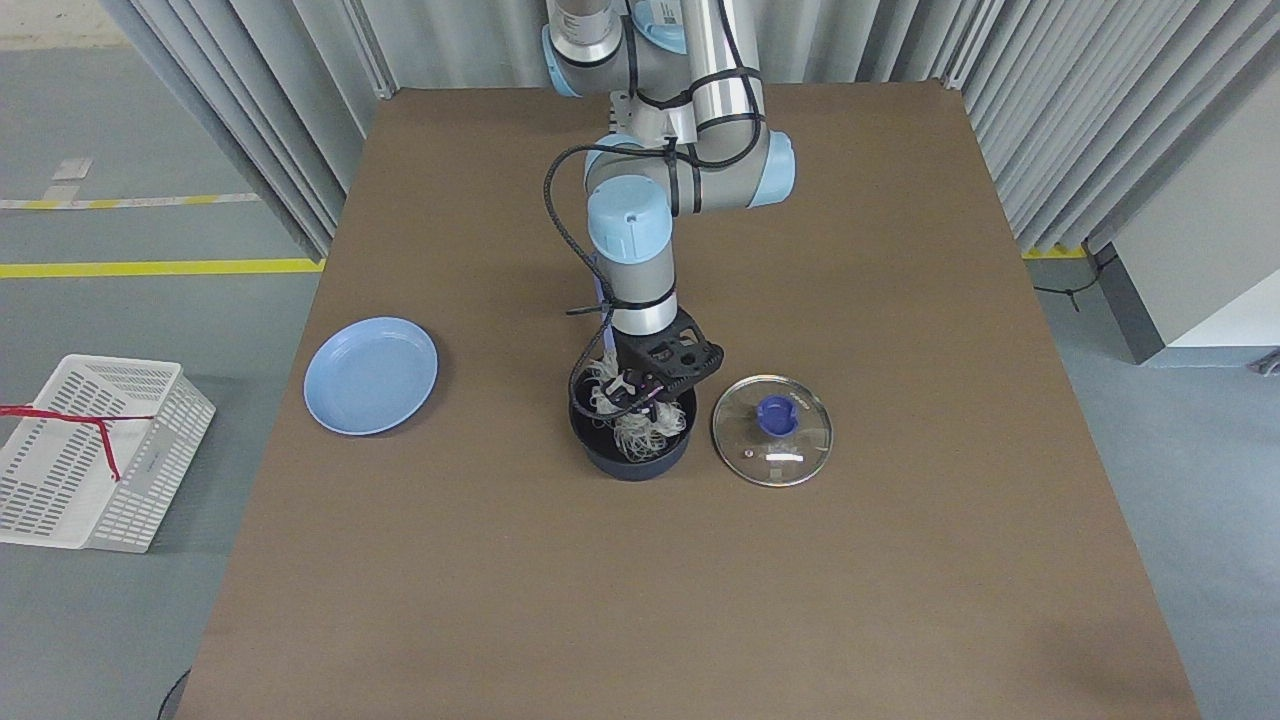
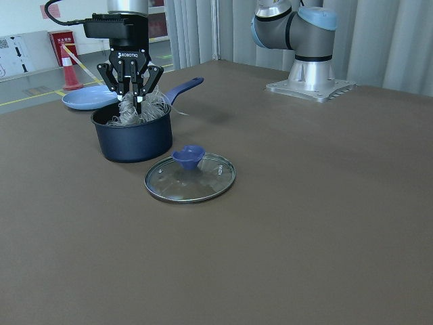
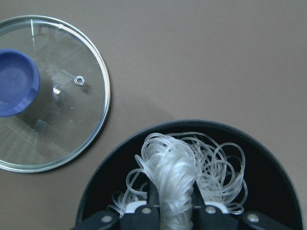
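A dark blue pot with a long blue handle holds a tangle of translucent white noodle-like strands, with some hanging over the rim. My gripper is down in the pot among them; in the wrist view a thick bundle rises between its fingers, which are mostly hidden by the strands, so their closure is unclear. A glass lid with a blue knob lies beside the pot, on the right in the front view. A light blue plate rests left of the pot in that view.
The brown table is clear in its front and right areas. A white basket with red straps stands off the table at the left. The robot base is at the back.
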